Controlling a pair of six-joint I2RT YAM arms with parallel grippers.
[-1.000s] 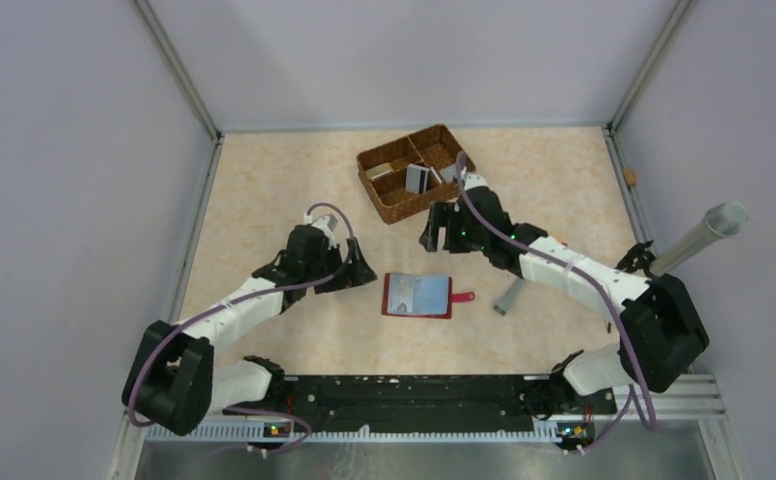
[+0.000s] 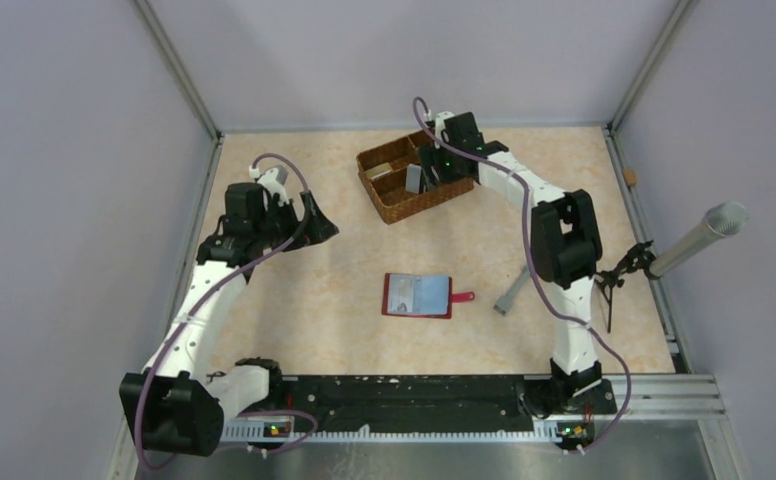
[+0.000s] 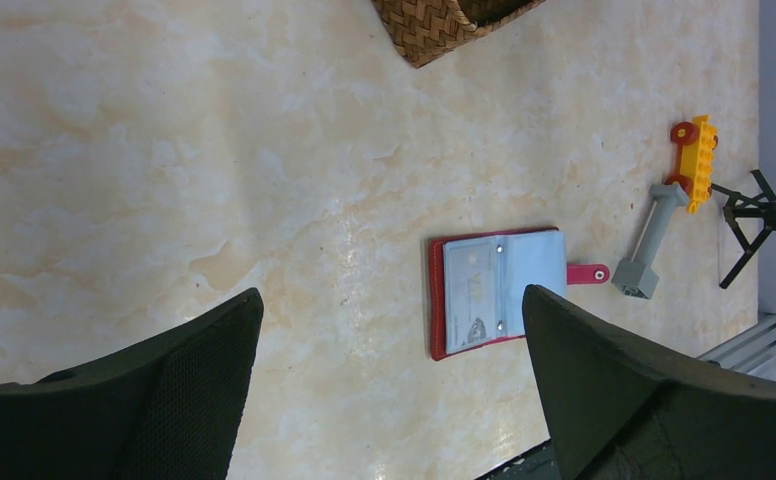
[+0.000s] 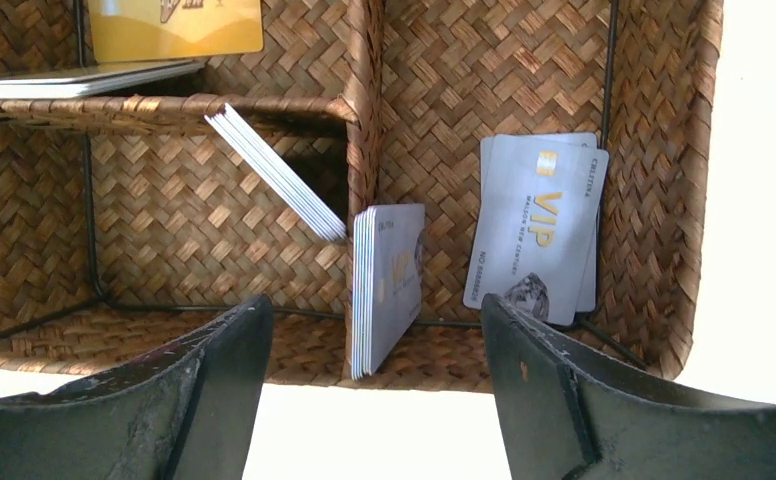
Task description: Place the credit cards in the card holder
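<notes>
The card holder (image 2: 417, 296), red-edged with clear pale sleeves, lies open and flat at the front middle. In the left wrist view the holder (image 3: 498, 290) has a VIP marking in its left half. My right gripper is over the woven basket, fingers apart. Beneath and between its fingers, a stack of silvery cards (image 4: 392, 280) stands on edge against the divider, not clasped. Flat silver cards (image 4: 539, 225) lie in the right compartment; another thin stack (image 4: 274, 175) leans in the left one. My left gripper (image 2: 316, 228) hangs open and empty over bare table.
A gold card (image 4: 176, 28) and white cards (image 4: 84, 80) occupy the basket's upper-left compartment. The basket (image 2: 392, 212) has raised walls and dividers. A grey bar (image 3: 651, 242), a yellow toy (image 3: 699, 165) and a black tripod (image 3: 759, 213) stand at the right.
The right gripper has moved back from near the holder to over the basket. My left gripper has drawn back and leftward. The holder has not moved.
</notes>
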